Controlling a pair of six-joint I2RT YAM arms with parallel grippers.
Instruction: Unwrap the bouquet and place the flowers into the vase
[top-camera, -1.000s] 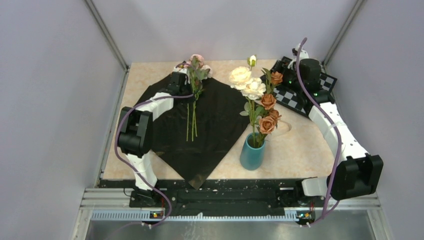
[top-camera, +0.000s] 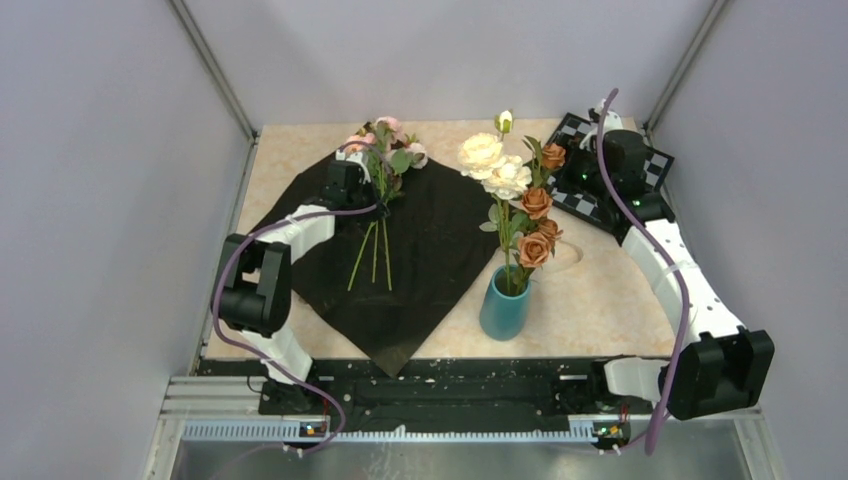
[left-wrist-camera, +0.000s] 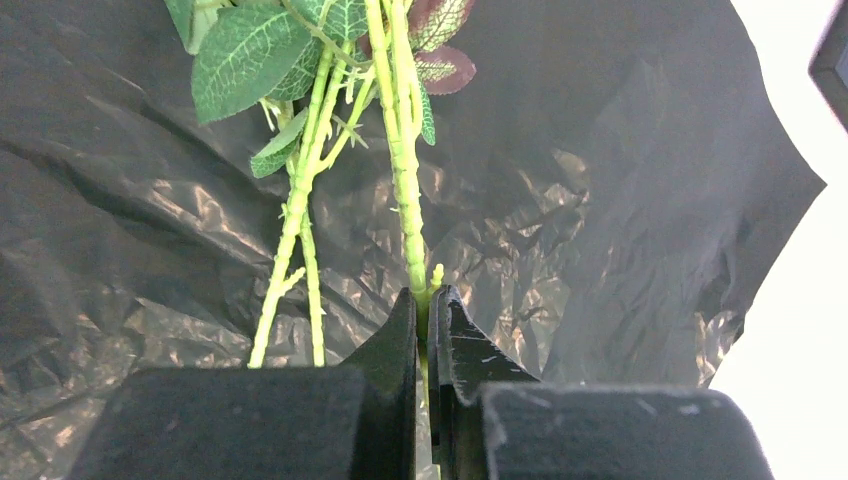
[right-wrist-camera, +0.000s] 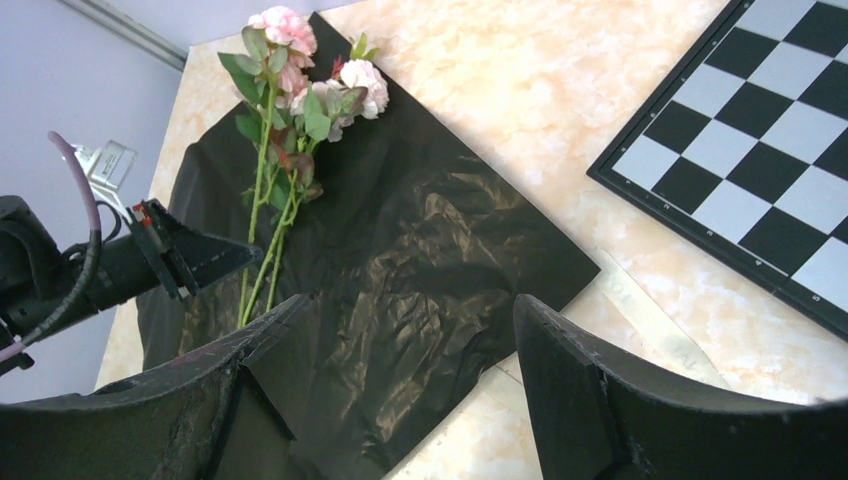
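My left gripper is shut on one green flower stem (left-wrist-camera: 407, 190), which runs between its fingertips. More stems (left-wrist-camera: 290, 240) lie loosely crossed on the black sheet beside it. In the top view, pink and pale flower heads (top-camera: 388, 126) spread beyond the left gripper (top-camera: 379, 211), towards the back. The teal vase (top-camera: 503, 312) stands upright at front centre-right, holding cream flowers (top-camera: 506, 178) and orange-brown roses (top-camera: 535, 203). My right gripper is wide open over the table, nothing between its fingers.
A black sheet (top-camera: 440, 240) covers the left and middle of the table. The checkered board (top-camera: 573, 203) lies at the back right, partly under my right arm. Bare tabletop (top-camera: 610, 310) is free to the right of the vase.
The held flower has moved slightly towards the front. My left gripper now sits closer to the front. The right arm has shifted slightly; the vase stayed put.
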